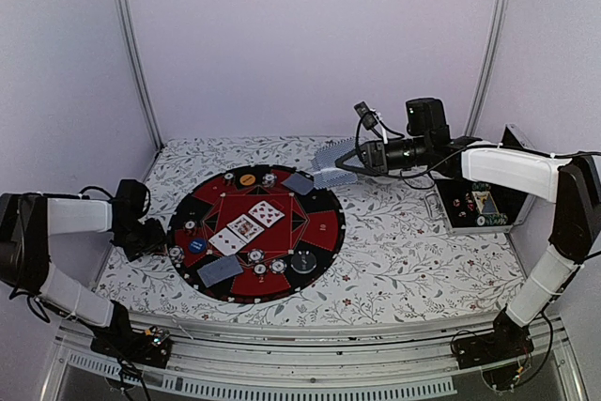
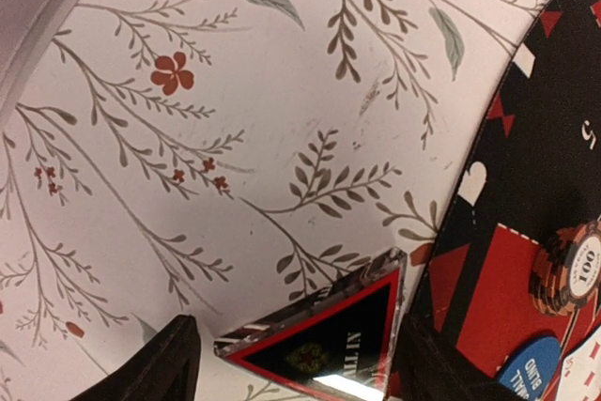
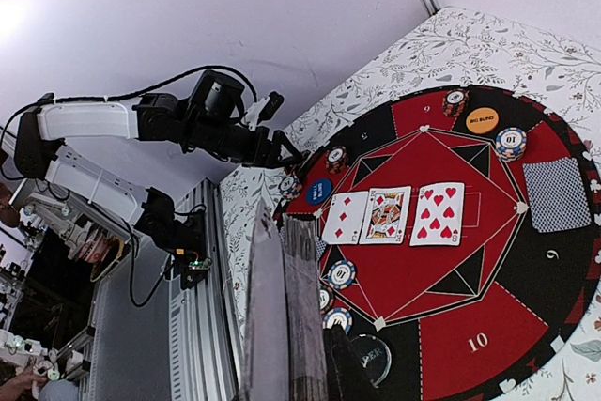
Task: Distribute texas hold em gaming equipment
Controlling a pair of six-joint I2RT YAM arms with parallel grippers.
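At the left edge of the poker mat [image 1: 325, 260], my left gripper [image 1: 158, 249] is low over the table. Its fingers [image 2: 169, 363] stand apart on either side of a clear triangular all-in marker [image 2: 329, 349], the right one close to its edge; contact is unclear. Raised behind the mat's right side, my right gripper [image 1: 362, 159] is shut on a card deck [image 1: 333, 159] with a blue patterned back. From the right wrist the deck [image 3: 302, 307] appears edge-on. Three face-up cards [image 1: 245, 228] lie mid-mat, with face-down cards [image 1: 220, 269] in front and more [image 1: 300, 182] behind.
On the mat are a blue small-blind disc [image 1: 196, 245], an orange big-blind disc [image 1: 247, 179], a clear round disc [image 1: 302, 261] and several chip stacks [image 1: 256, 255]. An open case [image 1: 477, 223] stands at the right. Between mat and case the table is clear.
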